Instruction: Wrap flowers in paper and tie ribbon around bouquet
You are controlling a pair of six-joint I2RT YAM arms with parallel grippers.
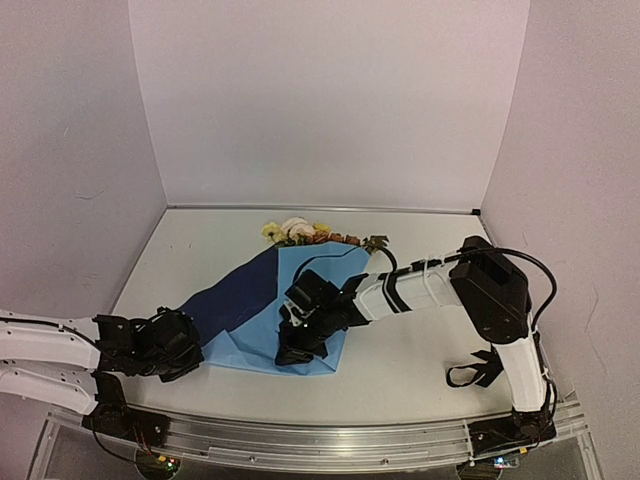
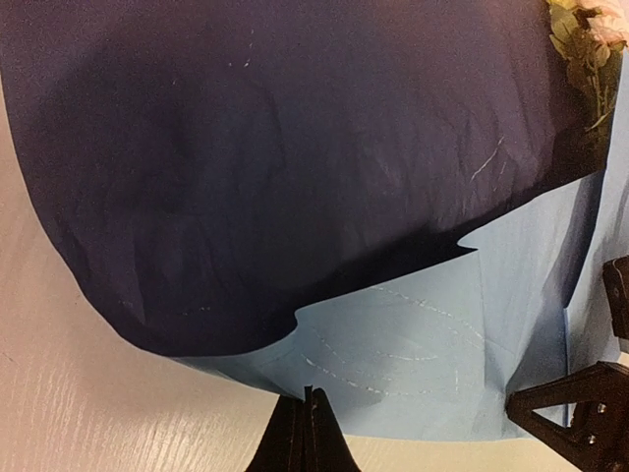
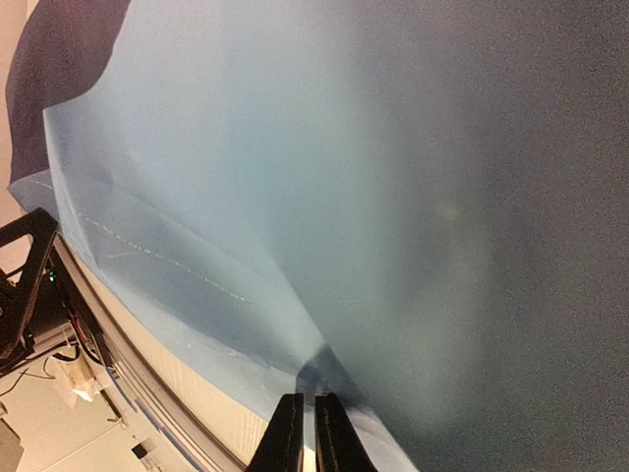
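The wrapping paper, dark blue [image 2: 226,197] on one face and light blue [image 2: 393,354] on the other, lies folded on the table. Fake flowers [image 1: 297,231] poke out at its far edge; their stems are hidden by the paper. At the paper's near left corner, my left gripper is shut with the light blue edge at its fingertips. My right gripper is low over the near light blue part, its tips against a creased fold. Only a narrow gap shows between those fingers, and whether they pinch the paper is unclear.
A black strap [image 1: 478,370] lies on the table at the right. Bare table [image 1: 410,350] separates it from the paper. A metal rail [image 1: 330,440] runs along the front edge, and walls close the sides and back.
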